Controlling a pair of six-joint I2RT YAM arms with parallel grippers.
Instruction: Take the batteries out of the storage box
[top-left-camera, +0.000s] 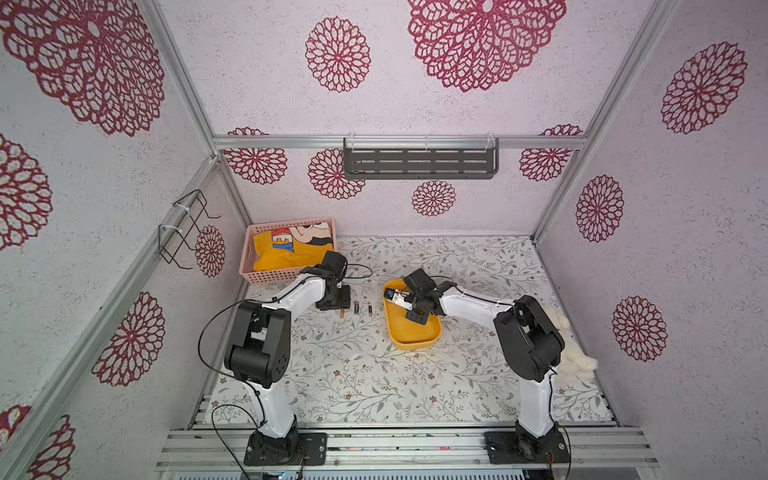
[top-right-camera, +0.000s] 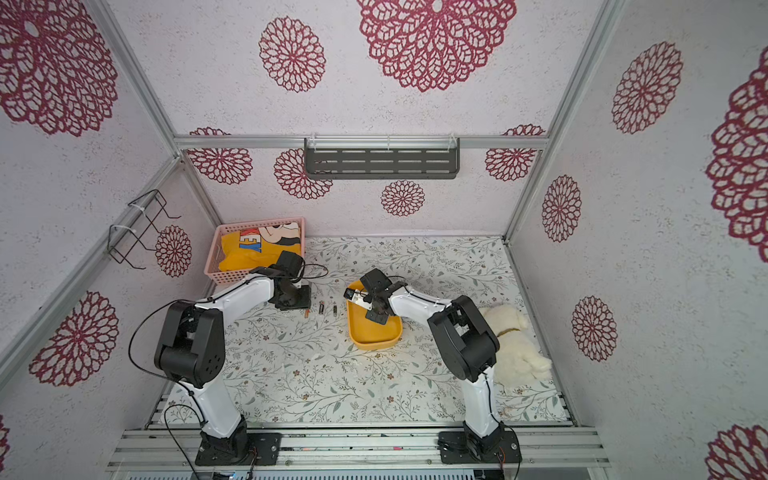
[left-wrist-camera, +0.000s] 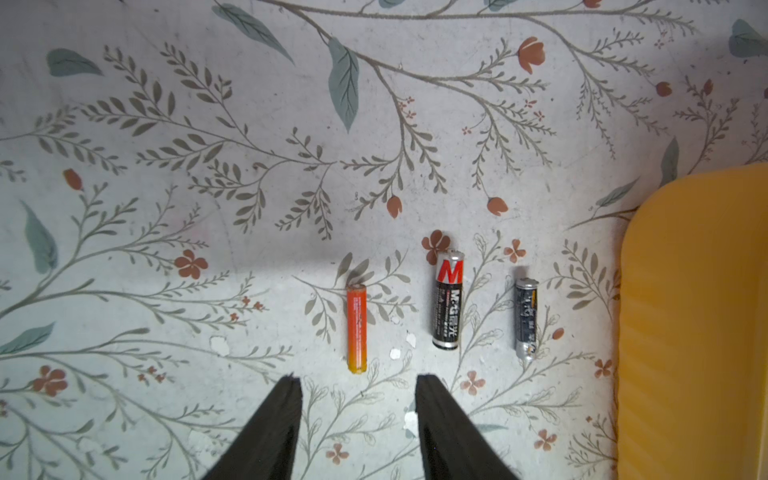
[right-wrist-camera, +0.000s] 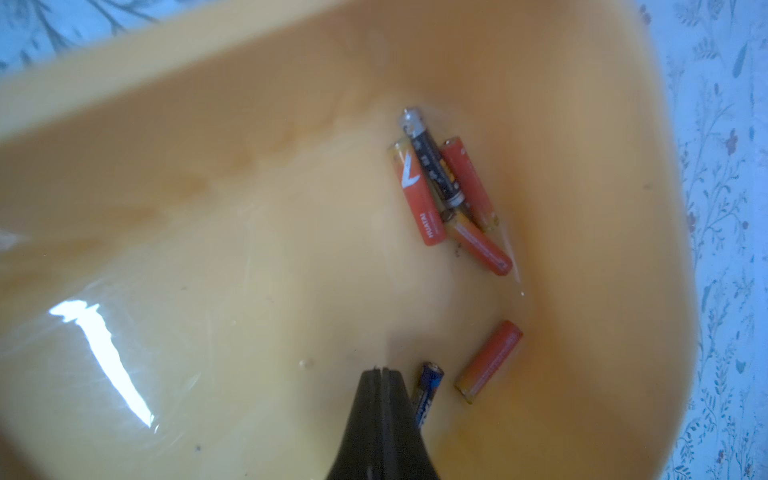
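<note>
Inside the yellow storage box (right-wrist-camera: 200, 264) my right gripper is shut with nothing between its fingers. The dark blue battery (right-wrist-camera: 428, 388) lies just right of the fingertips, its lower end partly hidden behind them. Close by rests a red battery (right-wrist-camera: 489, 360). Farther up in the right wrist view, a black battery (right-wrist-camera: 432, 160) is bunched with several red ones, among them a wide red battery (right-wrist-camera: 417, 196). On the table, an orange battery (left-wrist-camera: 357, 328), a black-and-red battery (left-wrist-camera: 448, 300) and a small dark battery (left-wrist-camera: 525, 316) lie apart in a row. Above them my left gripper is open and empty.
A pink basket (top-left-camera: 289, 274) holding a yellow printed cloth stands behind the left arm. Some white plush (top-right-camera: 516, 352) lies on the right side. The table (top-left-camera: 344, 376) in front of the box is clear.
</note>
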